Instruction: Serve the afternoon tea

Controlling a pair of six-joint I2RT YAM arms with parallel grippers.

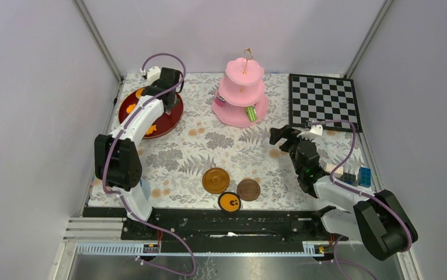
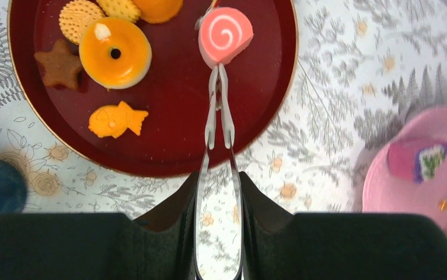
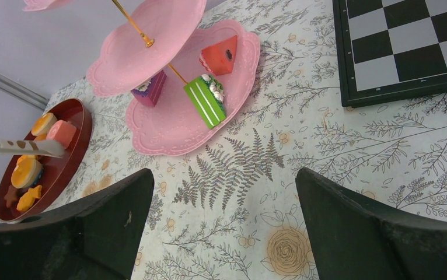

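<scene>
A pair of silver tongs (image 2: pixel 228 129) is clamped in my left gripper, which is shut on it. The tongs' tips meet the near edge of a pink swirl-topped cake (image 2: pixel 226 30) in the left wrist view; whether they pinch it cannot be told. That cake is at the right part of a dark red round tray (image 2: pixel 177 149). On the tray's left are a glazed ring doughnut (image 2: pixel 116 52), a fish-shaped biscuit (image 2: pixel 116 119) and a brown star biscuit (image 2: pixel 59 65). A pink three-tier stand (image 1: pixel 233 114) is right of the tray. My right gripper (image 1: pixel 278 140) is open and empty.
On the stand's bottom tier lie a green cake (image 3: pixel 205 100), a red wedge (image 3: pixel 219 56) and a purple-pink piece (image 3: pixel 150 88). A chessboard (image 1: pixel 323 102) occupies the back right. Coasters (image 1: pixel 216 180) sit at the front; the middle cloth is clear.
</scene>
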